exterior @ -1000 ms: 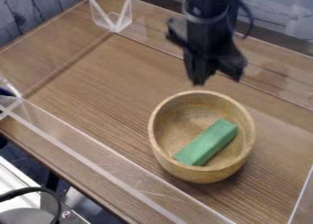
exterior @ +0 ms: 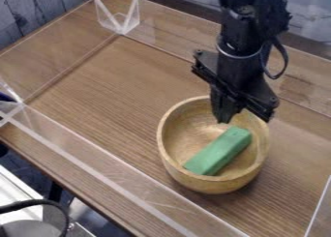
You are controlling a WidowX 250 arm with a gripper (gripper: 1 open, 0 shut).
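A wooden bowl [exterior: 179, 144] sits on the right half of the tabletop, with a green oblong block [exterior: 218, 152] lying inside it, slanted. The black gripper [exterior: 223, 115] hangs over the back of the bowl, above the block's upper end. Its fingers look close together; whether anything is between them is hard to see.
The wooden table [exterior: 91, 96] has clear room to the left and behind the bowl. Clear plastic walls edge the table. Dark cables and a grey object [exterior: 29, 223] are at the lower left.
The gripper has moved forward and down, from behind the bowl to over its back part. The bowl and block look unmoved.
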